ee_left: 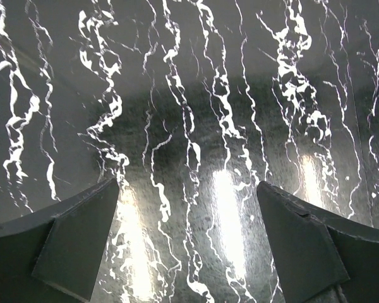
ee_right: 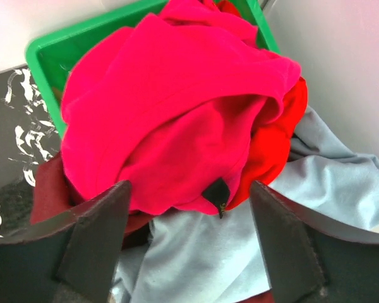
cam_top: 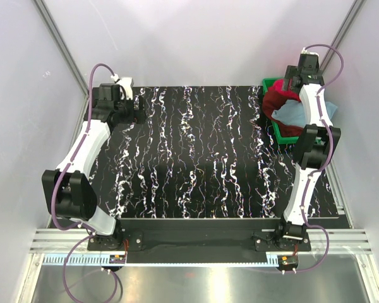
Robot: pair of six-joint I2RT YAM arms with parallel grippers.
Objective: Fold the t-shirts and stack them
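Note:
A crumpled pink-red shirt (ee_right: 189,82) lies on top in the green basket at the far right, a small black tag showing on it. Beneath it are a grey-blue shirt (ee_right: 202,252), a brighter red cloth (ee_right: 275,139) and a dark red shirt (cam_top: 275,101). My right gripper is over the pile, its fingers apart, with the pink-red cloth showing beyond and between the tips; no cloth is visibly pinched. At the left, my left gripper (cam_top: 139,110) hangs open above the bare table, nothing between its fingers.
The green basket (cam_top: 279,136) sits at the table's back right corner, close to the right wall; the grey-blue shirt drapes over its side. Across the middle, the black-and-white marbled table (cam_top: 202,151) is empty.

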